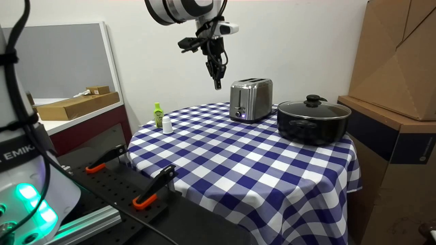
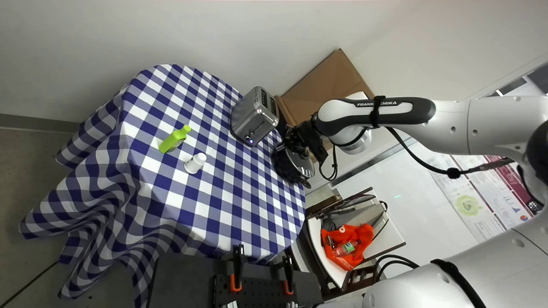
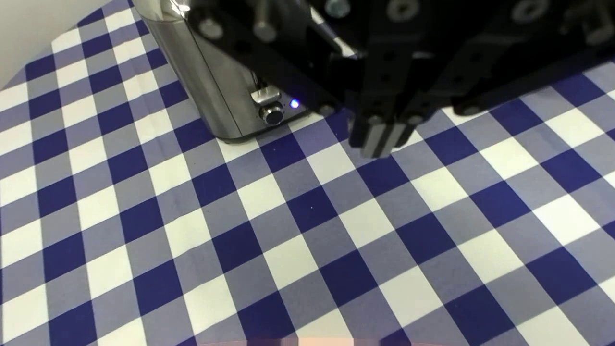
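Observation:
My gripper [image 1: 217,87] hangs in the air to the left of the silver toaster's top in exterior view 1. Seen from the wrist, its fingertips [image 3: 375,141] are together, with nothing showing between them. The toaster [image 1: 251,100] stands upright on the checkered cloth, a small light glowing beside its knob [image 3: 271,113]. To the toaster's right sits a black pot [image 1: 313,128] covered by a glass lid [image 1: 300,108]. A green bottle [image 1: 158,115] and a white cup-like item [image 1: 167,125] stand close together at the left side of the table.
Blue and white cloth [image 1: 245,171] covers the table, and its middle is clear. Two clamps with orange pads [image 1: 144,201] sit at the near edge. Cardboard boxes [image 1: 388,118] rise just beyond the pot on the right.

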